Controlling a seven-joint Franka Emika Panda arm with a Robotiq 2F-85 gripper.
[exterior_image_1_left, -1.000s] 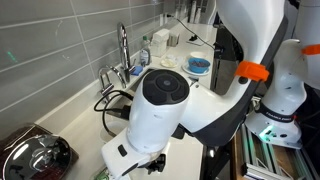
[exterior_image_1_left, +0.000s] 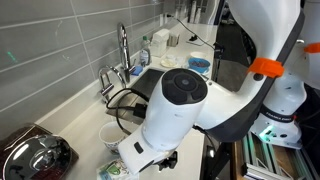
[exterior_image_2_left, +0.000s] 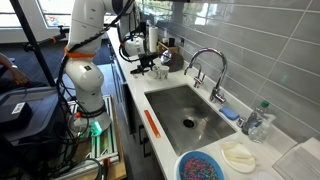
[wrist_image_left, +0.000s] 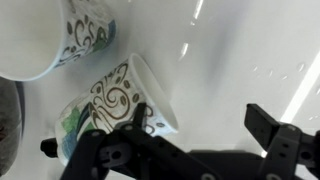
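My gripper is open above the white counter, with nothing between its fingers. In the wrist view, a white patterned cup (wrist_image_left: 120, 95) with brown swirls and a green and blue patch lies tilted beside and partly behind the left finger (wrist_image_left: 138, 138). Farther up and left is a second white cup (wrist_image_left: 30, 35) with a similar swirl band. Exterior view 1 shows the patterned cup (exterior_image_1_left: 112, 172) low beside the gripper, partly cut off by the frame and the arm. Whether the finger touches the cup, I cannot tell.
A metal pot or lid (exterior_image_1_left: 38, 152) stands against the wall left of the cups. The sink (exterior_image_2_left: 190, 118) and faucet (exterior_image_2_left: 215, 65) lie along the counter, with a blue bowl (exterior_image_2_left: 200, 168) beyond. Bare counter extends to the right in the wrist view.
In exterior view 1 the arm's end has shifted right and slightly up, tilting as it went. More of the cups now shows to its left.
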